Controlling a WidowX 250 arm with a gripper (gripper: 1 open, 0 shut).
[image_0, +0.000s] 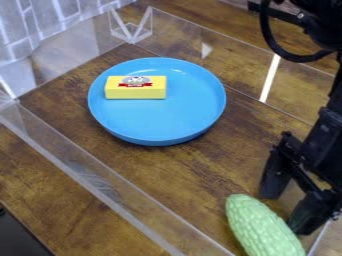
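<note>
My black gripper is at the right, low over the wooden surface, with its fingers pointing down just above and right of a pale green knobbly vegetable-like object at the bottom edge. The fingers appear open, and nothing shows held between them. A blue plate sits at the upper middle, with a yellow box with a red-and-white label on its left part.
Clear walls or strips border the wooden surface on several sides. A white fabric-like object is at the top left. The lower left and lower middle of the surface are free.
</note>
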